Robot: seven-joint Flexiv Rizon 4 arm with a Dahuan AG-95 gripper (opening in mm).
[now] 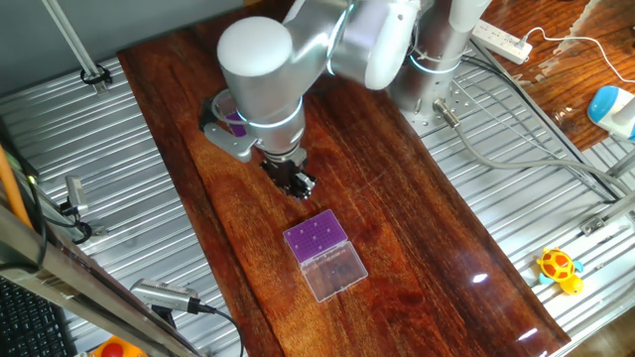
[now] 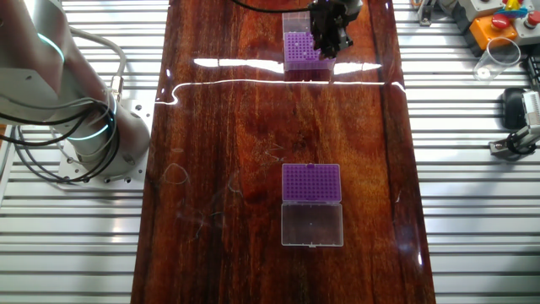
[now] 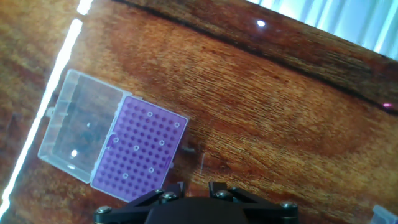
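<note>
A purple rack [image 1: 316, 235] with several small pale rings in its holes forms half of an opened box, its clear lid [image 1: 335, 271] lying flat beside it. The same rack [image 3: 140, 149] and lid [image 3: 83, 126] fill the left of the wrist view. A second purple rack [image 2: 311, 182], with no pale rings visible, lies with its clear lid [image 2: 312, 224] nearer the second exterior camera. Between the two boxes, close to the ringed rack, my gripper hangs over the wood. A gap shows between its fingertips, with nothing visible there; it looks partly open.
Bare brown tabletop [image 2: 224, 211] surrounds both boxes. Slatted metal [image 1: 119, 188] borders the board. A yellow toy turtle [image 1: 559, 266] sits off the board, and a clear cup [image 2: 496, 59] stands at the far right. Part of another pale object [image 3: 384, 214] enters the wrist view's corner.
</note>
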